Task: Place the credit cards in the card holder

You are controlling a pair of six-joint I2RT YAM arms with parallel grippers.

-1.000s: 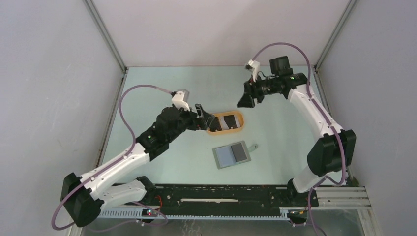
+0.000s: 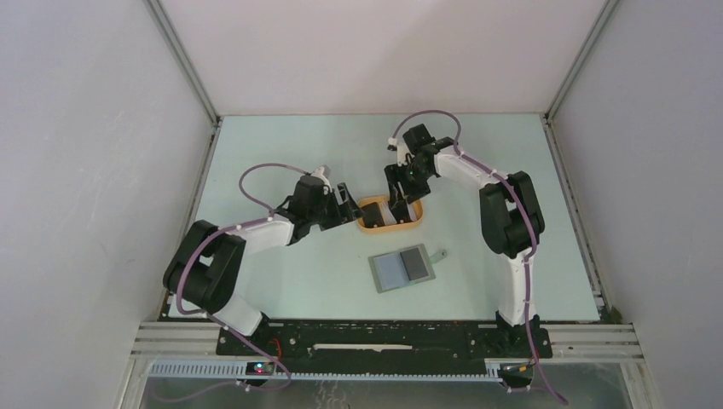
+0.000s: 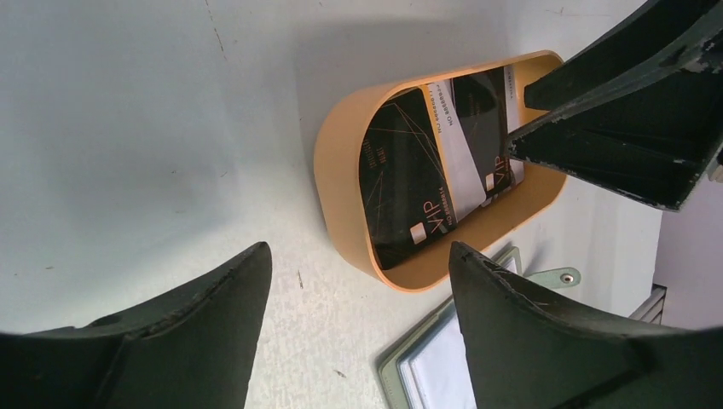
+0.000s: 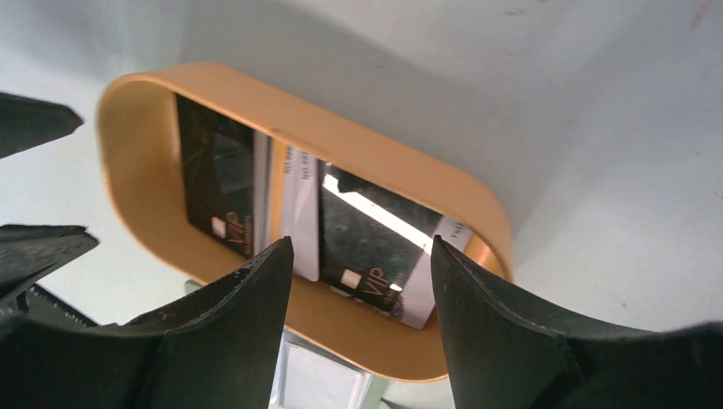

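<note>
Several black cards with white and orange edges lie inside an oval tan tray; the same cards (image 4: 371, 230) show in the right wrist view. In the top view, the grey-green card holder (image 2: 375, 271) lies flat in front of the tray, a blue-grey panel on its left and a dark one on its right. My left gripper (image 2: 351, 204) is at the tray's left end, its fingers apart and empty. Over the tray's right part, my right gripper (image 2: 402, 189) stands open, its fingers (image 4: 486, 315) spread, holding nothing.
A small strap tab (image 2: 438, 256) sticks out from the holder's right side. Both grippers are close together around the tray (image 2: 390, 228). The table's left, right and back areas are bare.
Both arms have come down toward the table. The right gripper has moved left, from behind the tray's right end to over it; the left stays near the tray's left end. Tray and holder are unmoved.
</note>
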